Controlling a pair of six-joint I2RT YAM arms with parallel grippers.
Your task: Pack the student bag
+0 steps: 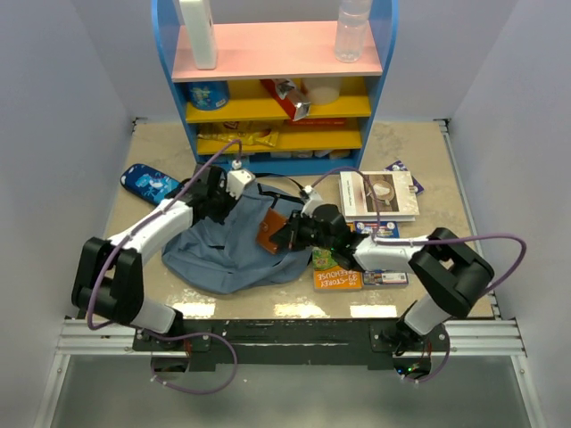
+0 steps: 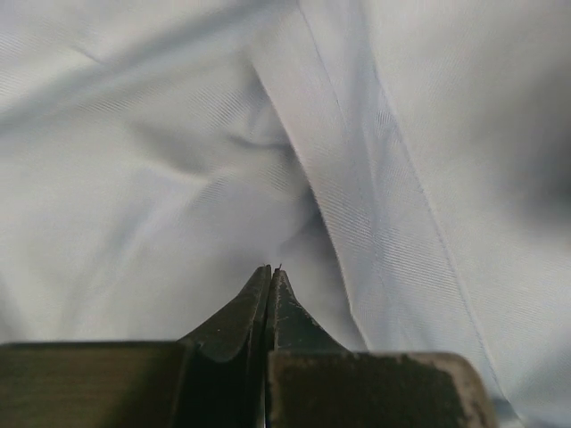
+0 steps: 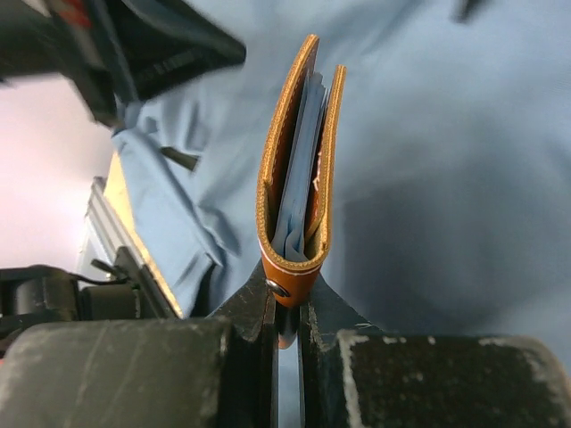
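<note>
Spread flat on the floor is the grey-blue bag (image 1: 227,263), its black straps toward the shelf. My right gripper is shut on the lower edge of a brown folded wallet or notebook cover (image 1: 270,230), which stands up from the fingers with pale blue sheets between its flaps. It is over the right-middle part of the bag. Over the bag's left side, my left gripper has its fingertips together beside a fold of grey fabric (image 2: 330,169); nothing shows between them. Whether the tips touch cloth, I cannot tell.
Right of the bag lie a white-covered book (image 1: 379,195) and several colourful books, including an orange one (image 1: 337,279). A blue pencil case (image 1: 150,183) rests at the left. Behind stands a stocked shelf (image 1: 277,49). Floor is clear at far right.
</note>
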